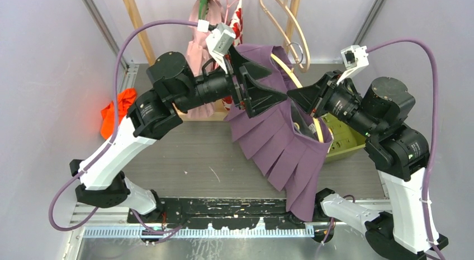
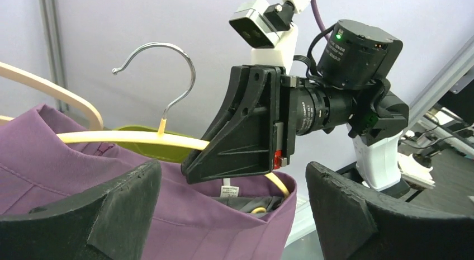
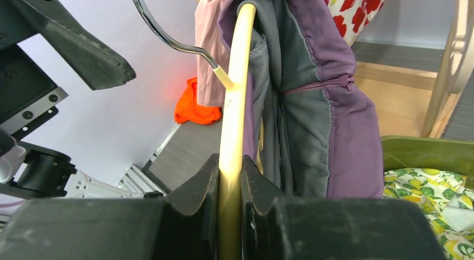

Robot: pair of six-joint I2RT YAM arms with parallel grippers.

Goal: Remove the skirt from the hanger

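The purple pleated skirt [image 1: 279,142] hangs from a yellow hanger [image 1: 288,70] with a metal hook [image 2: 187,67]. My right gripper has its fingers closed around the hanger bar, to one side of the hook. In the left wrist view the hanger's bar [image 2: 126,137] runs through the skirt's waist opening [image 2: 235,207]. My left gripper [image 1: 276,86] is open, its fingers [image 2: 112,215] spread wide in front of the skirt [image 2: 33,170]. Nothing shows held between them. In the top view the left fingers overlap the skirt's upper part; whether they touch it I cannot tell.
A wooden rack [image 1: 294,25] stands at the back, with a pink garment [image 1: 198,64] and a red-and-white one [image 1: 235,22]. A green basket [image 1: 338,140] with lemon-print cloth [image 3: 430,198] is at right. Orange cloth [image 1: 118,112] lies at left. The floor's front middle is clear.
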